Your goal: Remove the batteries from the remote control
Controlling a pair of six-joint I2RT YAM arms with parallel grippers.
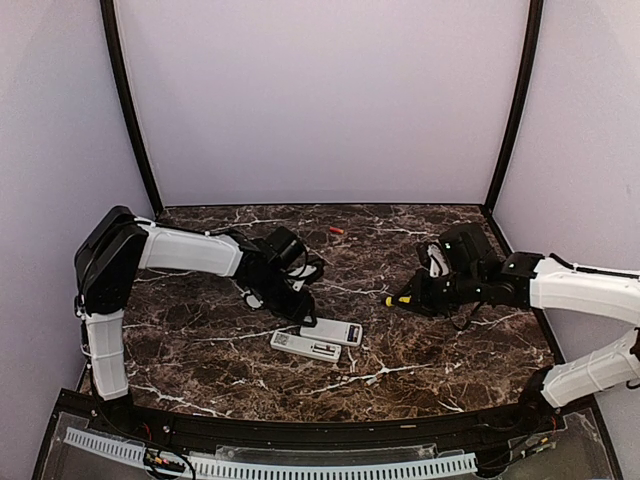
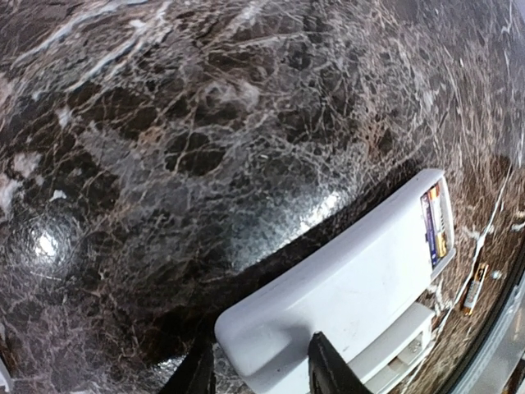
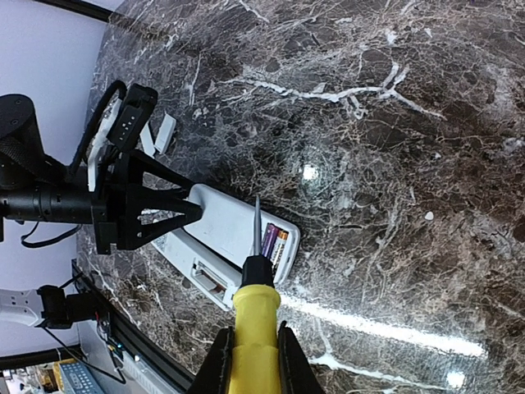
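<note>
A white remote control (image 1: 331, 332) lies face down mid-table, its battery bay uncovered at the right end. A purple battery (image 3: 269, 239) and an orange one (image 3: 280, 246) sit side by side in that bay. My left gripper is open, its fingers either side of the remote's far end from the bay. My right gripper is shut on a yellow-handled pointed tool (image 3: 256, 308) with a thin grey tip. In the top view the tool (image 1: 398, 300) is right of the remote, apart from it; the right wrist view shows its tip overlapping the bay.
A second white remote (image 1: 305, 345) with an open bay lies along the front side of the first. A loose battery (image 2: 474, 289) rests on the marble table near them. A small red item (image 1: 336, 230) lies at the back. The table's right-hand middle is mostly clear.
</note>
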